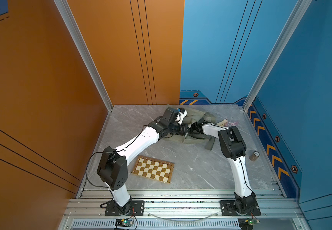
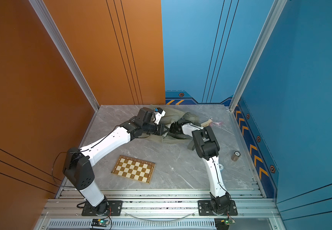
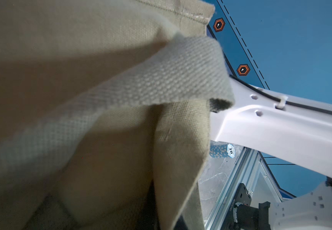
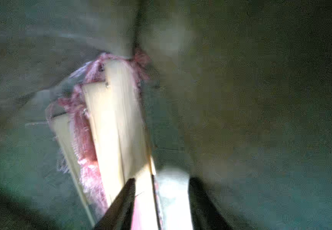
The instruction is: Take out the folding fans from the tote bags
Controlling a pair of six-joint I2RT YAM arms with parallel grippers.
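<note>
A grey-green tote bag [image 1: 190, 115] lies at the back centre. My left gripper [image 1: 185, 129] is at its opening; in the left wrist view beige cloth and a strap [image 3: 173, 72] fill much of the frame and hide its fingers. My right gripper reaches inside the bag, part open, over a wooden folding fan [image 4: 123, 115] with pink tassels. Other fan sticks lie beside it. Another pale fan with pink [image 1: 223, 122] lies outside, right of the bag.
A checkerboard [image 1: 152, 168] lies at the front centre-left. A can [image 1: 254, 156] stands at the right. A blue-patterned cylinder [image 3: 221, 150] shows behind the right arm. The front centre is clear.
</note>
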